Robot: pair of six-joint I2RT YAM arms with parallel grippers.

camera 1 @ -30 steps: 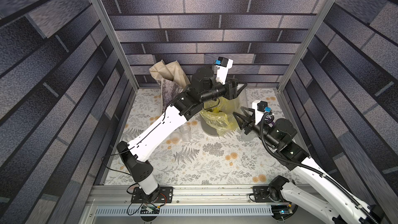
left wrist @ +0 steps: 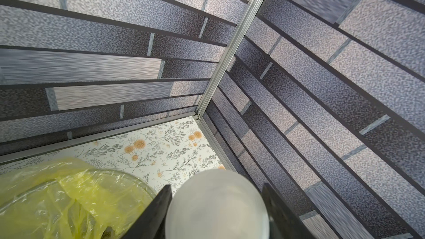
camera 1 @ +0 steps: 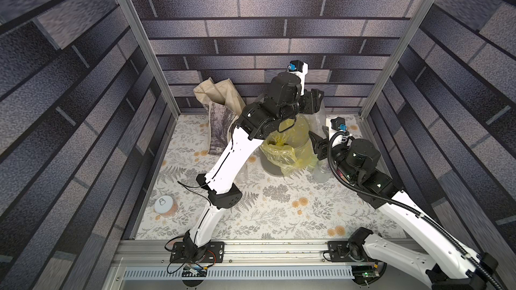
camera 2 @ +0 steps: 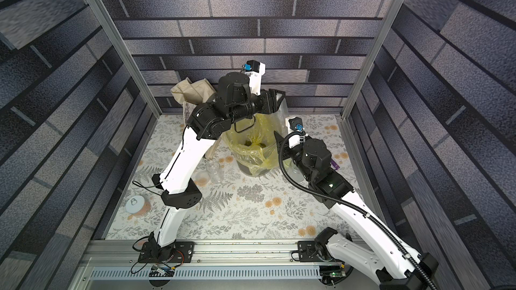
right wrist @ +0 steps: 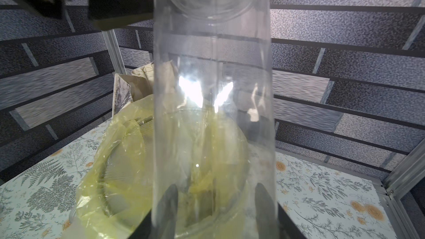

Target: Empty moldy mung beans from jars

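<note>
A clear tall jar (right wrist: 214, 62) rises between the fingers of my right gripper, which is shut on it. The jar lies over the bin lined with a yellow bag (right wrist: 119, 159); the bag is seen through its wall. A small dark clump (camera 2: 253, 144) sits in the bag. My left gripper (camera 1: 318, 101) is above the bin's far right side. A pale round end (left wrist: 217, 205) fills the space between its fingers in the left wrist view; whether they clamp it cannot be told. Another clear jar (camera 1: 321, 174) stands on the table near the bin.
A beige cloth bag (camera 1: 220, 120) stands left of the bin. More clear containers (camera 2: 214, 173) are on the table front-left of the bin. A pull-tab can (camera 2: 138, 206) stands at the near left. The front middle of the table is free.
My left arm has straightened and its gripper has moved slightly right and back. My right gripper has risen toward the back, its fingers now nearer the left gripper.
</note>
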